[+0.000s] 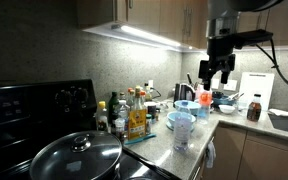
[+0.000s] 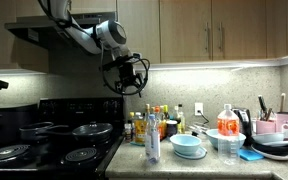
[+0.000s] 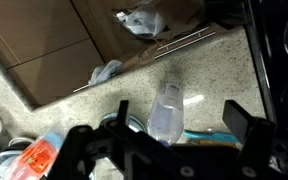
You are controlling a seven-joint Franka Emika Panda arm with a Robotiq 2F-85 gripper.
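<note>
My gripper (image 1: 215,79) hangs high above the counter, its two fingers spread apart and nothing between them. From the side, the same gripper (image 2: 126,86) shows well above the countertop, near the stove's right edge. Looking down in the wrist view, the open gripper has a clear plastic bottle (image 3: 167,112) far below the gap between its fingers. That clear bottle (image 1: 182,130) stands upright near the counter's front edge, also seen as a bottle (image 2: 152,140) in exterior view 2.
A lidded pan (image 1: 76,158) sits on the stove. Several sauce and oil bottles (image 1: 137,115) crowd the counter beside it. Stacked bowls (image 2: 189,144), a large bottle with an orange label (image 2: 228,130) and a dish rack area lie farther right. Wall cabinets (image 2: 184,40) hang behind the arm.
</note>
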